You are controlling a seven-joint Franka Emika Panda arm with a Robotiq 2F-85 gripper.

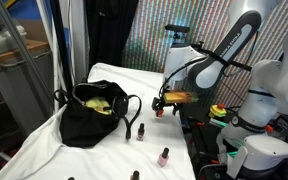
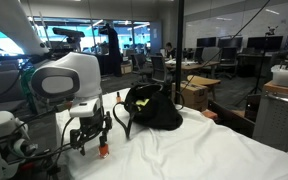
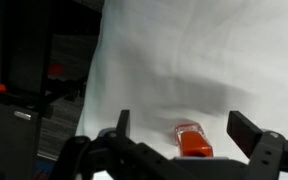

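A small orange-red object stands upright on the white cloth. My gripper is open above it, and in the wrist view the object shows between the two fingers, closer to the right one. From the side, the orange-red object is just beside and below the fingers. Exterior view 1 shows the same object near the table's right edge, partly behind the fingers. Nothing is held.
A black bag with yellow items inside lies open near the middle. Several small dark bottles stand on the cloth, including one near the bag and a pinkish one in front. Bare cloth stretches to the right in exterior view 2.
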